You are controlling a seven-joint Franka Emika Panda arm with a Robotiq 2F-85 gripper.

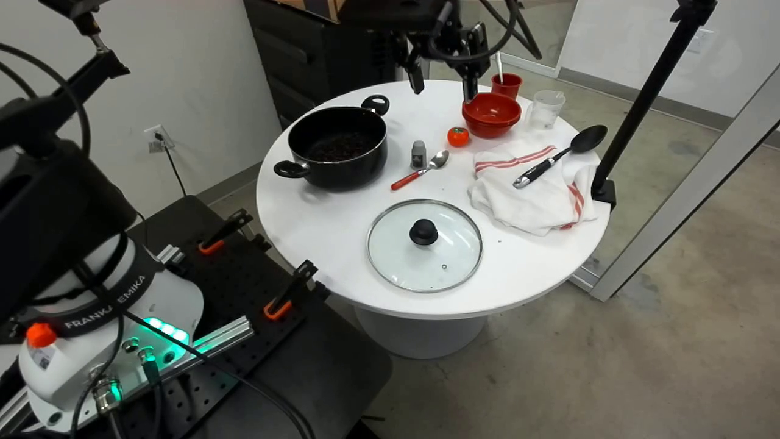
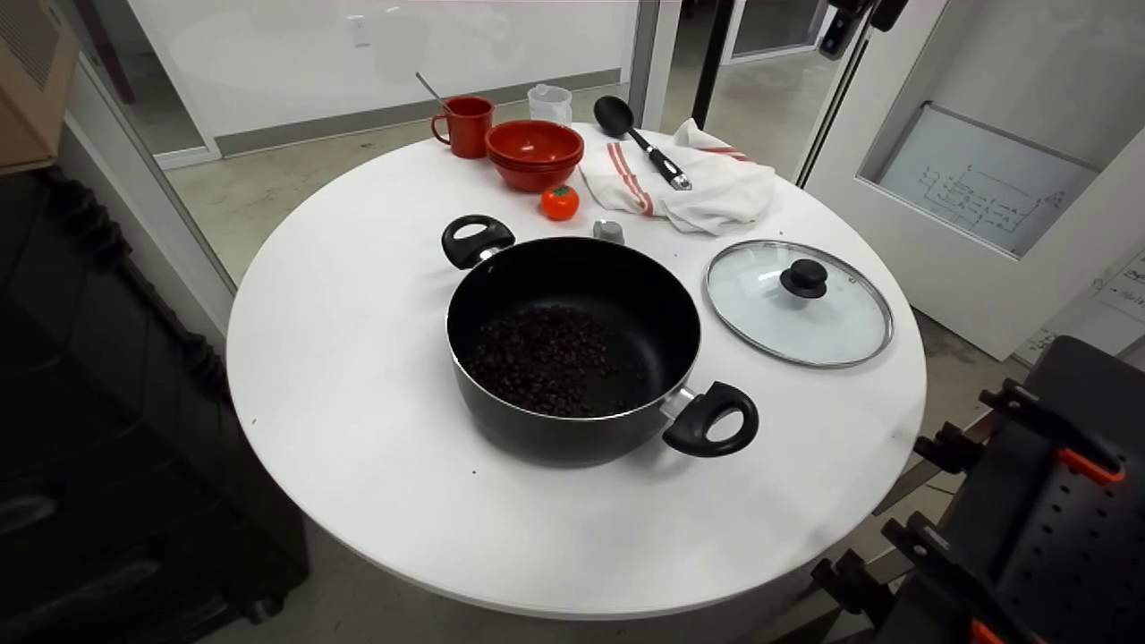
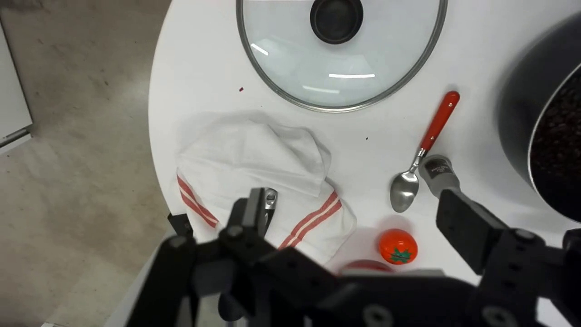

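My gripper [image 1: 443, 91] hangs open above the far side of the table, nothing between its fingers. In the wrist view the two fingers [image 3: 463, 229] stand wide apart, with a tomato [image 3: 398, 246] visible on the table below the gap. A black pot [image 2: 574, 429] with dark beans [image 2: 553, 360] in its bottom stands uncovered. Its glass lid [image 1: 425, 264] lies flat on the table, black knob upward. A red-handled spoon [image 3: 438, 121] rests beside a small grey shaker [image 3: 439, 173]. Across a white, red-striped towel [image 1: 532, 207] lies a black ladle [image 1: 587, 139].
Stacked red bowls [image 2: 533, 151], a red mug [image 2: 469, 129] with a utensil in it and a clear cup [image 2: 550, 104] stand close together at the table's edge. A black pole [image 1: 647, 110] rises by the towel. Bare tabletop [image 2: 343, 322] surrounds much of the pot.
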